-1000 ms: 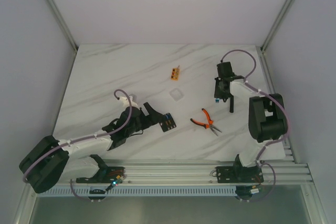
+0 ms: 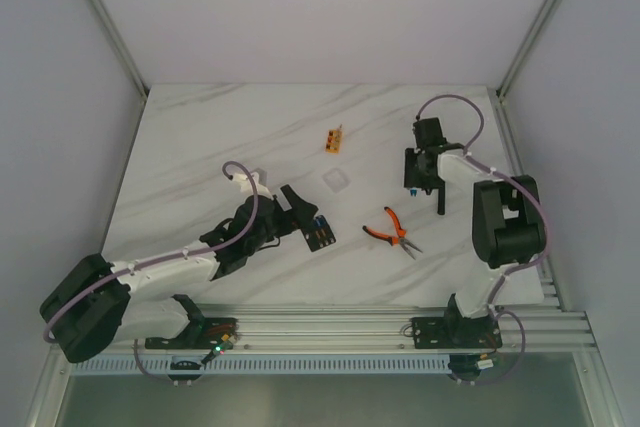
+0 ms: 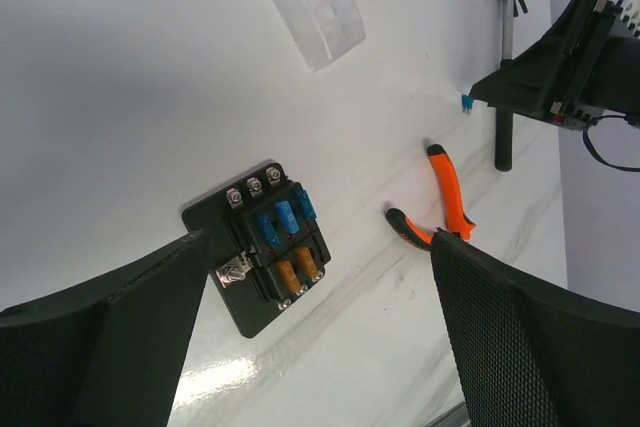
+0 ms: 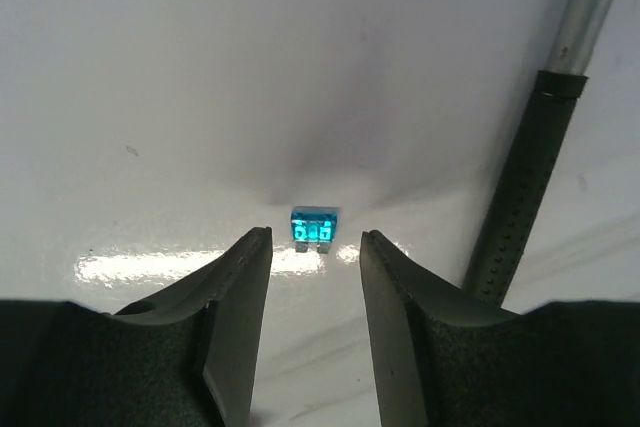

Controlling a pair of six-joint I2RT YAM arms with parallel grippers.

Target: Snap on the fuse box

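The fuse box [image 3: 258, 242] lies on the white table, holding blue and orange fuses; in the top view it is partly under my left gripper. My left gripper is open above and beside it, nothing between its fingers. A small blue piece [image 4: 314, 227] lies alone on the table at the right, just ahead of the fingertips of my right gripper, which are apart with nothing seen held between them.
A hammer [image 4: 520, 187] lies beside the blue piece. Orange-handled pliers [image 2: 393, 232] lie at middle right, a clear container [image 3: 315, 17] behind the fuse box, an orange item [image 2: 333, 141] farther back. The left of the table is clear.
Both arms shift slightly in the top view: the left one moved up from a second ago; the right moved left.
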